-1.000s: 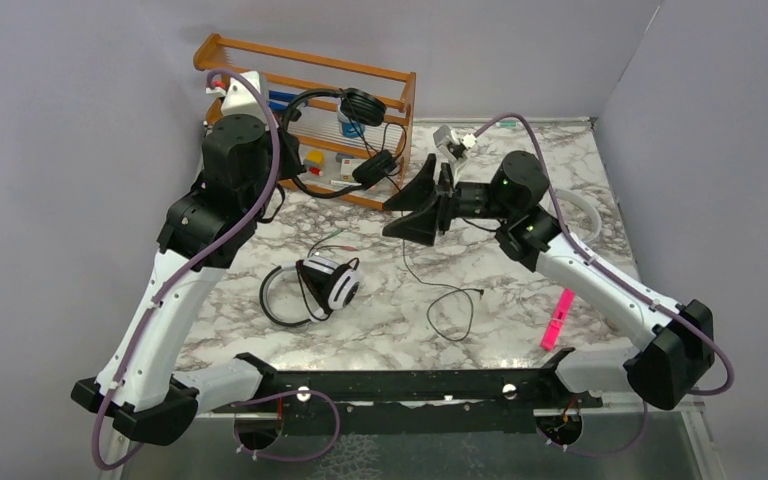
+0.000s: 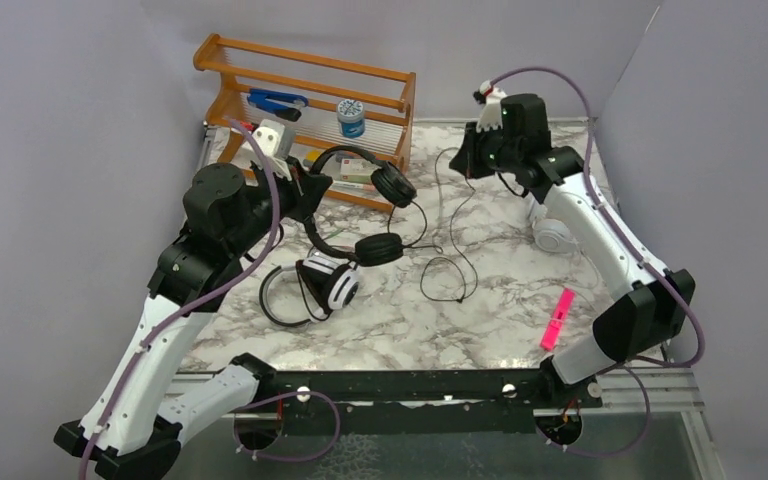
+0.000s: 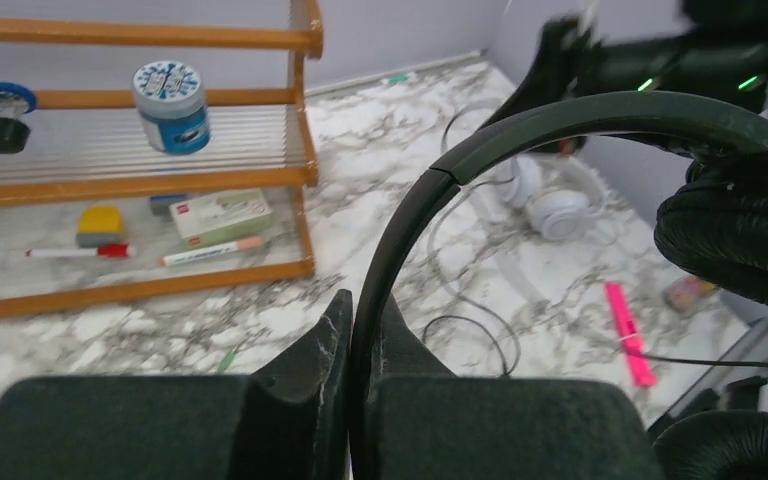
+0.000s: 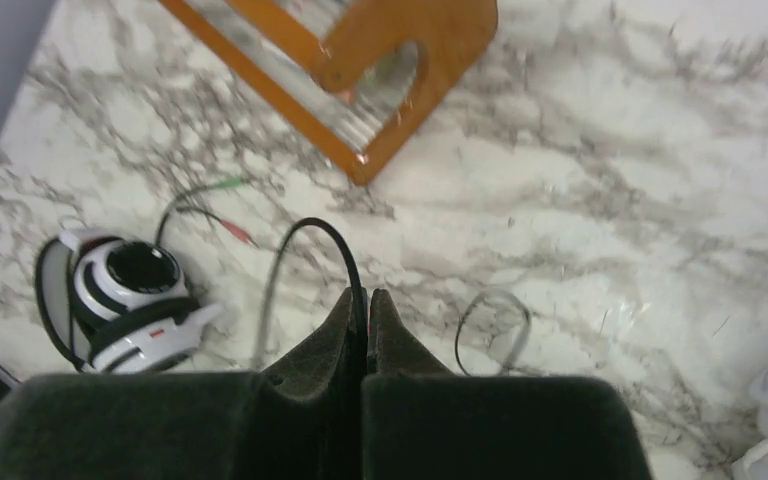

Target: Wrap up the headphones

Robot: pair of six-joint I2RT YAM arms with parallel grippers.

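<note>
The black headphones hang above the table, with my left gripper [image 2: 306, 190] shut on their headband [image 3: 412, 215]. Both padded ear cups [image 2: 378, 249] face right, toward the table's middle. From them a thin black cable [image 4: 338, 238] runs across to my right gripper, whose closed fingertips pinch it. In the top view this right gripper [image 2: 468, 172] is high over the back right of the table. Lower down, a loose stretch of cable [image 2: 473, 270] loops over the marble surface. The headphones are unwrapped, with their cable spread out.
A black-and-white headset [image 2: 332, 285] lies below the left gripper. The wooden shelf [image 2: 310, 85] with a blue jar [image 2: 351, 118] stands at the back left. White headphones [image 3: 562, 208] rest at the right, and a pink strip [image 2: 557, 318] lies front right. The front middle is clear.
The right gripper was open near the ear cups; it has closed on the cable and moved right and back. The left gripper has lowered toward the front with the headphones.
</note>
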